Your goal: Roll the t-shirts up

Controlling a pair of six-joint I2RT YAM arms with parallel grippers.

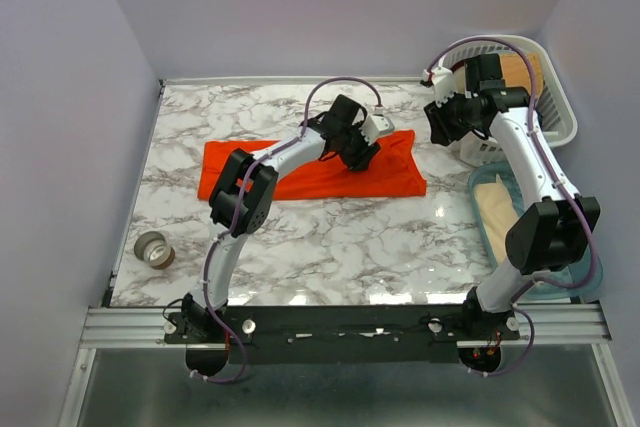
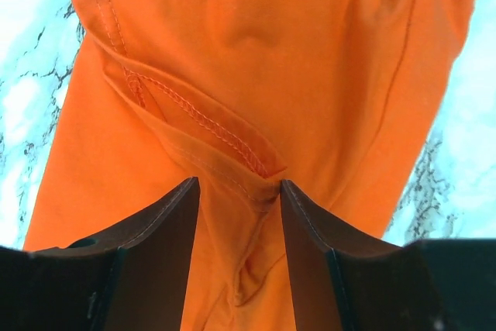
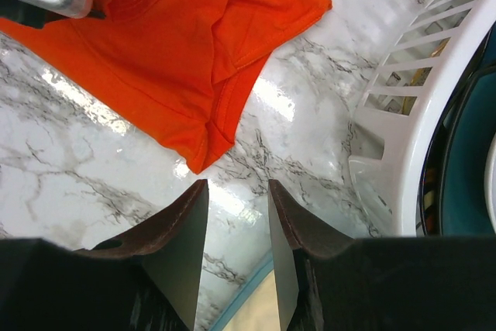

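Observation:
An orange t-shirt (image 1: 320,182) lies stretched across the marble table, with a loose fold near its right part. My left gripper (image 1: 365,165) is over that fold. In the left wrist view its fingers (image 2: 174,226) stand apart at either side of a raised ridge of the shirt (image 2: 263,60); whether they touch the cloth I cannot tell. Off the shirt's right end, my right gripper (image 1: 438,140) hangs over bare marble. The right wrist view shows its fingers (image 3: 186,226) parted with nothing between them, the shirt's corner (image 3: 201,149) just beyond.
A white laundry basket (image 1: 560,112) stands at the back right, near my right arm. In front of it is a blue tray (image 1: 480,207) with beige cloth (image 1: 497,212). A metal cup (image 1: 153,249) sits at the left. The front middle of the table is clear.

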